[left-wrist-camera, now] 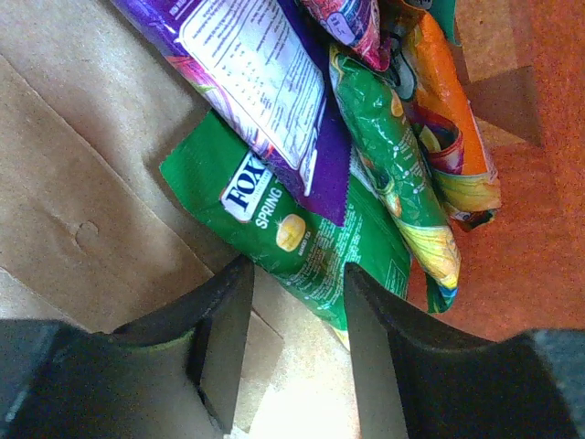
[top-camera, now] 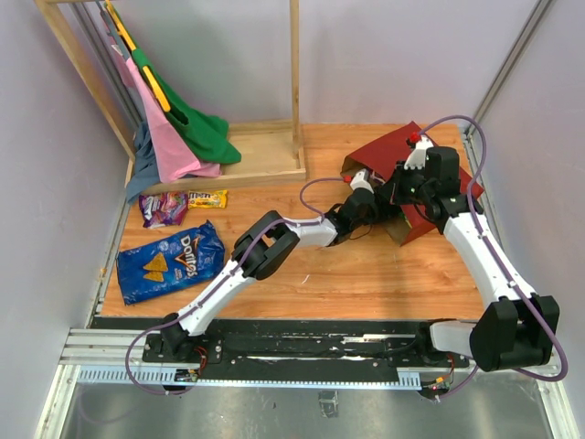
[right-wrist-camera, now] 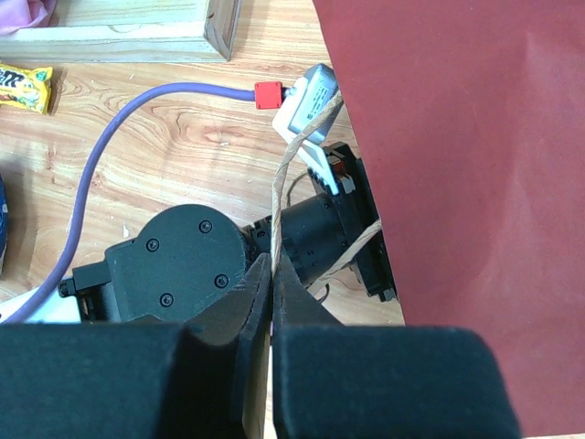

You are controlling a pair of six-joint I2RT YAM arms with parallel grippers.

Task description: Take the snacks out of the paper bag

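The red paper bag [top-camera: 384, 146] lies on its side at the right of the table. My left gripper is inside it, fingers apart around the lower part of a green FOX'S packet [left-wrist-camera: 274, 219]; purple [left-wrist-camera: 256, 73], green [left-wrist-camera: 393, 155] and orange [left-wrist-camera: 457, 155] packets lie beside it. My right gripper is shut on the bag's twisted handle [right-wrist-camera: 292, 155], beside the red side. Out on the table lie a blue Doritos bag [top-camera: 169, 265], a purple packet [top-camera: 163, 208] and a yellow packet [top-camera: 207, 199].
A wooden rack [top-camera: 256, 169] with hanging cloths stands at the back left. The middle front of the table is clear, apart from my left arm crossing it.
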